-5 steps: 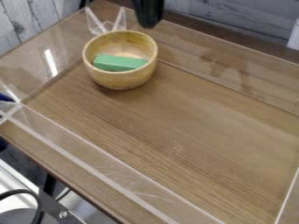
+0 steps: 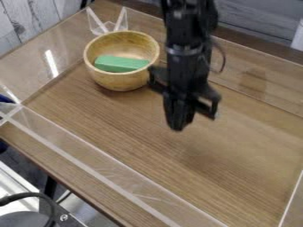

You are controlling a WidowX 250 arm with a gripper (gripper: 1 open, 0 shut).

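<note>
My black gripper (image 2: 182,106) is low over the middle of the wooden table, right of a round wooden bowl (image 2: 122,76). It is blurred, and nothing shows held in it; it looks shut. A green block (image 2: 120,63) lies inside the bowl.
A clear plastic piece (image 2: 106,19) stands behind the bowl at the back left. The lower middle and right of the table (image 2: 201,173) are clear. A dark cable (image 2: 35,204) shows at the lower left corner, off the table's edge.
The arm has come down and forward from the top of the view to the middle of the table, right of the bowl. The bowl and green block look unmoved.
</note>
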